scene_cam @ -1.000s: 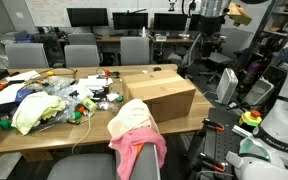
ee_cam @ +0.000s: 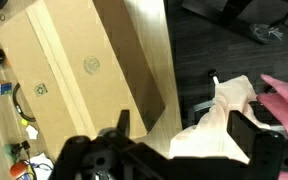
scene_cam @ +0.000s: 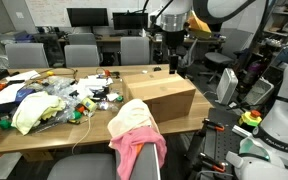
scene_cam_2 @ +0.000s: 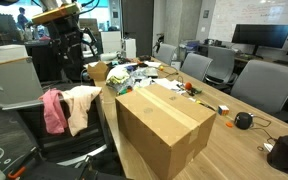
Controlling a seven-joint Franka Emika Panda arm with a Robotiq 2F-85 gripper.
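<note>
High above the cardboard box (scene_cam: 162, 100), my gripper (scene_cam: 172, 66) points down, open and empty. In the wrist view the gripper's dark fingers (ee_cam: 124, 122) stand wide apart at the bottom, with the box (ee_cam: 84, 65) to the upper left. A cream cloth (scene_cam: 132, 115) and a pink cloth (scene_cam: 134, 148) drape over a chair back in front of the table. The same cream cloth (ee_cam: 222, 125) and pink cloth (ee_cam: 285, 103) show at the lower right of the wrist view, well below the gripper.
A wooden table (scene_cam: 46, 138) holds a heap of cloths and small items (scene_cam: 39, 108) on its left part. Beyond the box in the second exterior view stand a Rubik's cube and a small round black speaker. Office chairs (scene_cam_2: 272, 84) line the far side.
The arm has swung left and lowered in exterior view 1, bringing the gripper from the upper right to above the box. Box and cloths have stayed put.
</note>
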